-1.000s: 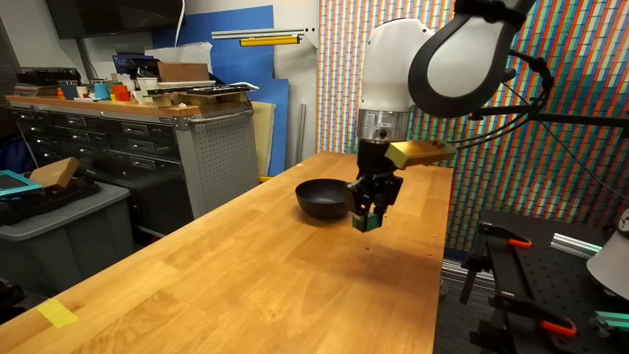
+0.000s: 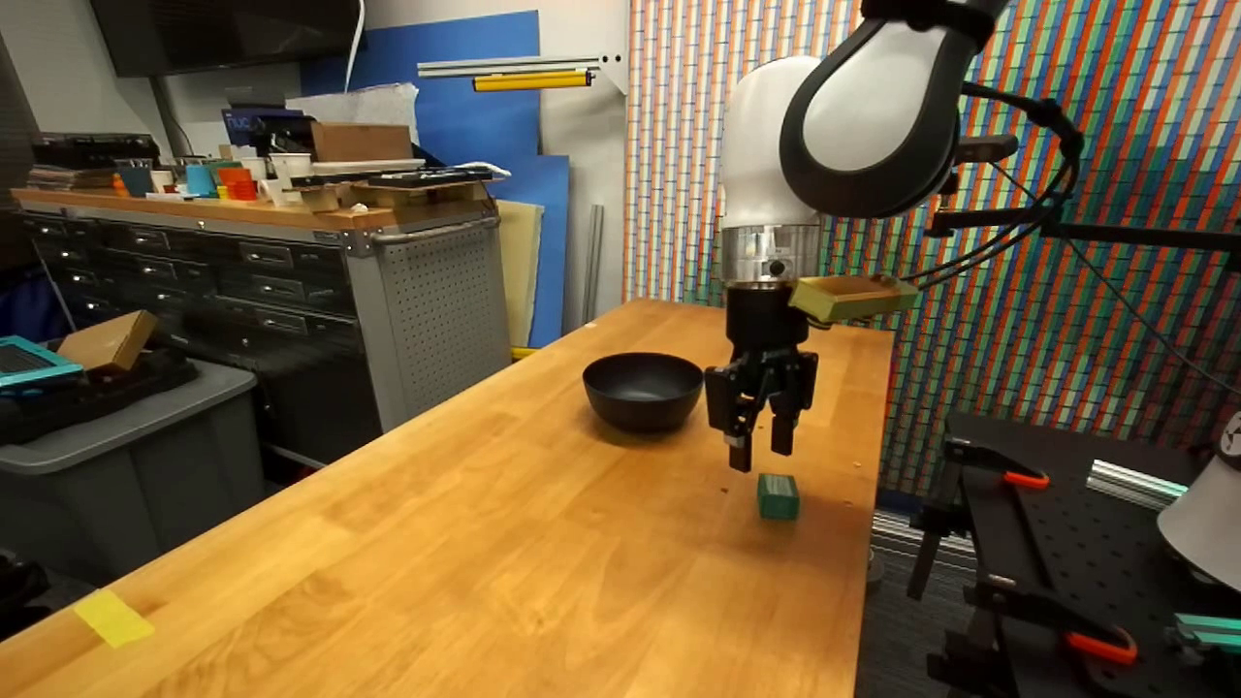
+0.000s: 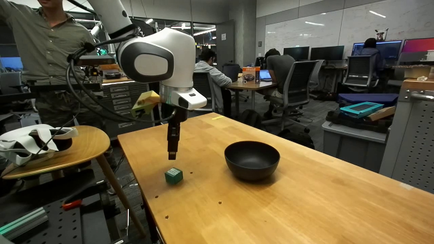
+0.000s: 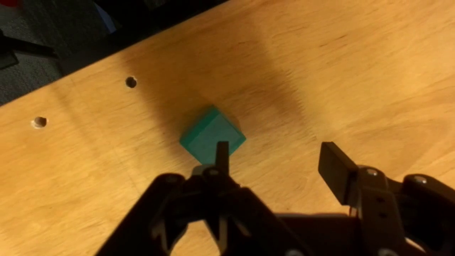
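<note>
A green block (image 2: 779, 496) rests on the wooden table, close to its edge. My gripper (image 2: 762, 455) hangs above the tabletop near the block, its fingers apart and nothing between them. From the second exterior view, the gripper (image 3: 172, 156) is over the block (image 3: 174, 176) with a visible gap. In the wrist view the block (image 4: 213, 134) lies beyond the left finger, which hides its near corner, rather than centred between the fingertips. A black bowl (image 3: 252, 160), empty as far as its visible inside shows, stands upright on the table apart from the block.
The table (image 3: 325, 203) is otherwise bare, with a few small holes near the edge. Beside that edge stand a dark perforated cart (image 2: 1094, 558) and a stool (image 3: 95, 140) bearing a white headset. A person (image 3: 57, 53) stands behind the arm.
A second ago the green block was held in the gripper, raised near the bowl. Now the block is on the table, the gripper is open, and the arm has shifted right in exterior view 1.
</note>
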